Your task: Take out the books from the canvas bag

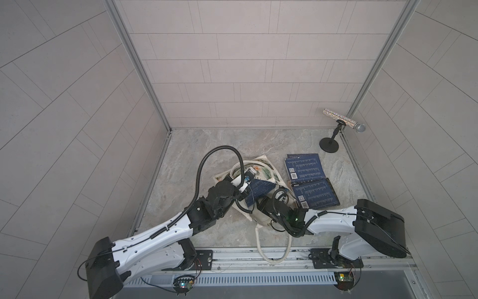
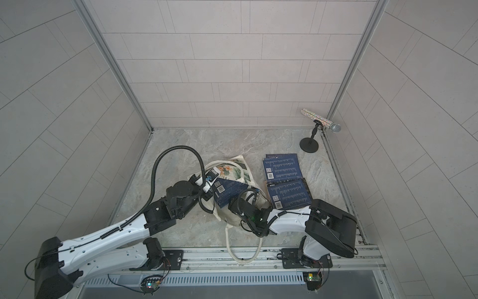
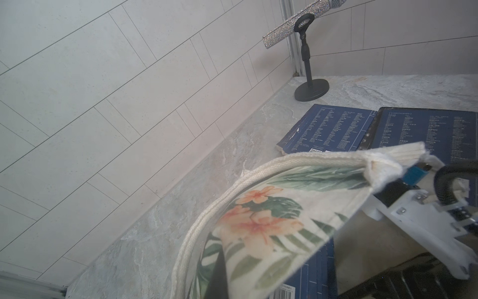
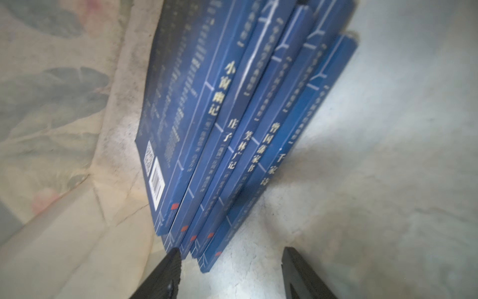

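The canvas bag (image 1: pixel 264 160) lies mid-table with a blue book stack (image 1: pixel 259 189) inside. My left gripper (image 1: pixel 243 183) is at the bag's upper left; the left wrist view shows its floral rim (image 3: pixel 268 224), the fingertips unclear. My right gripper is part open inside the bag, below the lower ends of several books (image 4: pixel 234 129) standing side by side, spines visible, with nothing clearly between its fingers. More books (image 1: pixel 314 193) lie flat outside the bag on the right.
A microphone on a stand (image 1: pixel 329 144) is at the back right. The table's back left (image 1: pixel 189 149) is clear. A bag strap (image 1: pixel 273 258) hangs over the front edge.
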